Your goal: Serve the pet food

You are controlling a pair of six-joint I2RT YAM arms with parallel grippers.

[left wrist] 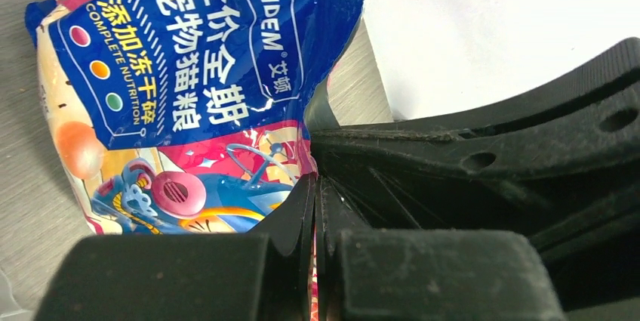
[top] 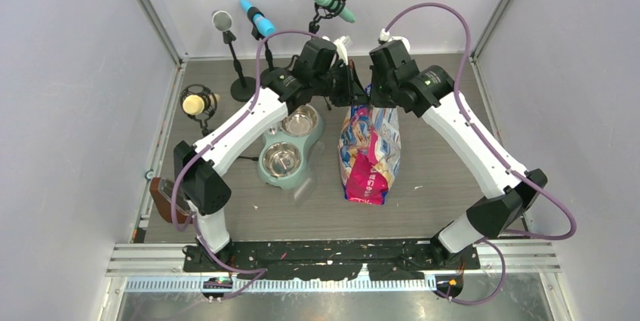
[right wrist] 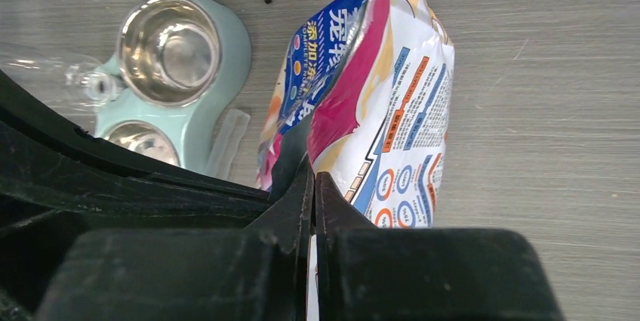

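Note:
The pet food bag (top: 368, 156), printed blue, pink and white, stands on the table right of centre. At its top edge my two grippers meet side by side. My left gripper is shut, with the bag's thin pink edge running in at its fingertips. My right gripper is shut on the opposite pink edge of the bag, seen in the right wrist view. Left of the bag sits a pale green double feeder with steel bowls (top: 281, 160); the bowls look empty. Whether the bag's mouth is parted is hard to tell.
A clear bottle (right wrist: 60, 79) lies against the feeder, and a clear plastic piece (top: 306, 189) is beside it. Stands with a grey-topped holder (top: 223, 22) and coloured toys fill the back left. The table right of the bag is free.

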